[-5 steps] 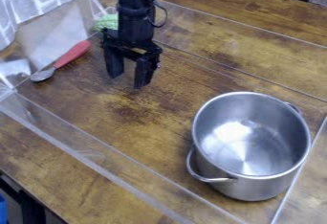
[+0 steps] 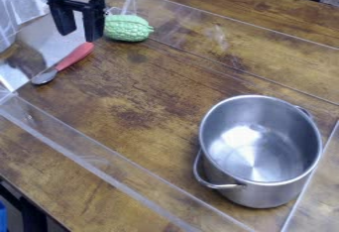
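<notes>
My black gripper [image 2: 78,20] is at the top left, raised above the left part of the table, its two fingers apart with nothing seen between them. A red-handled spoon [image 2: 75,57] lies below it on the wood. A pale green knobbly object [image 2: 127,28], like a bitter melon, lies just to the gripper's right. A large steel pot [image 2: 257,152] stands at the lower right.
The middle of the wooden table [image 2: 159,92] is clear. Transparent walls run along the edges of the area. A crumpled pale cloth or plastic shows at the far left, behind the spoon.
My gripper has moved up and to the left, away from the middle, uncovering the green object. The spoon and pot have not visibly moved.
</notes>
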